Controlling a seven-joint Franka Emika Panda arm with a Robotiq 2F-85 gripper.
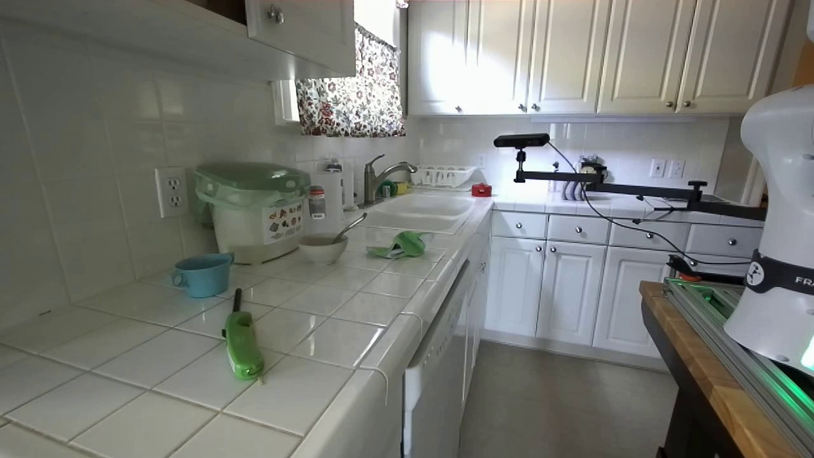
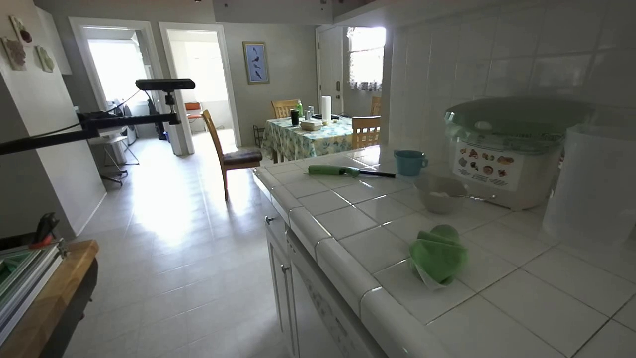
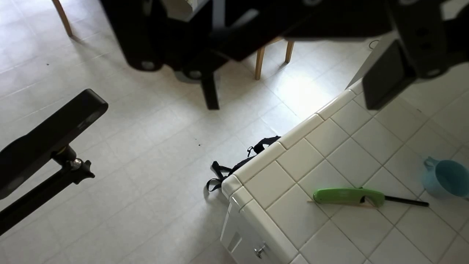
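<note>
Wide apart at the top of the wrist view are the fingers of my gripper, which stands open with nothing between them. Below and to the right of it, a green lighter with a black nozzle lies flat on the white tiled counter. Close to the nozzle tip stands a blue two-handled cup. A pale bowl with a spoon in it sits farther along the counter, near a crumpled green cloth. Neither exterior view shows the gripper.
A bin with a green lid stands against the tiled wall. The sink is beyond the cloth. A black camera on a boom reaches in at the wrist view's left. Bare tiles surround the lighter on the counter's near side.
</note>
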